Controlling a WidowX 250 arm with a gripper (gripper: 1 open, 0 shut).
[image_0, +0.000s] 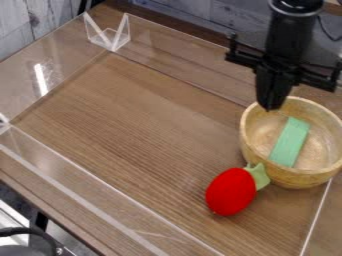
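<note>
My gripper (275, 86) hangs in the upper right, raised just above the back rim of a tan bowl (318, 135); its fingers point down, and whether anything is between them is hard to tell. In the bowl lies a light green oblong object (290, 142). A red object with a pale green top (233, 192), like a toy strawberry or vegetable, lies on the wooden table in front of the bowl, at its lower left.
The wooden table (120, 120) is clear across the middle. A clear plastic V-shaped item (107, 30) sits at the back left. A dark round object shows at the bottom-left corner.
</note>
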